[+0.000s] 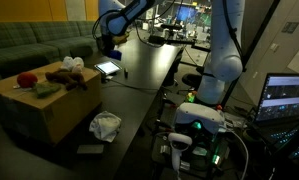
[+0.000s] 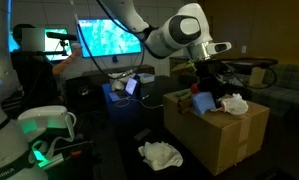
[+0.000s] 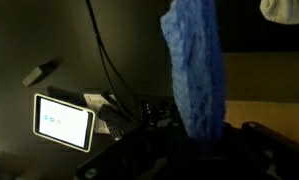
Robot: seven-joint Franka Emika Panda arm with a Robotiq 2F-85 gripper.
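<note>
A blue cloth (image 3: 194, 60) hangs from my gripper, which is shut on it; dark fingers partly hide its upper end. In exterior view 2 the blue cloth (image 2: 202, 102) shows below the gripper (image 2: 204, 83), in front of the cardboard box from that side. In exterior view 1 my gripper (image 1: 110, 46) is raised behind the box and above the tablet, and a small blue patch of the cloth shows just below it.
On the cardboard box (image 1: 51, 115) lie a red ball (image 1: 27, 79), a green item (image 1: 46, 89) and a brown plush (image 1: 66, 77). A white cloth (image 1: 105, 126) is on the table in front. A lit tablet (image 3: 63, 122) and black cables lie on the dark table.
</note>
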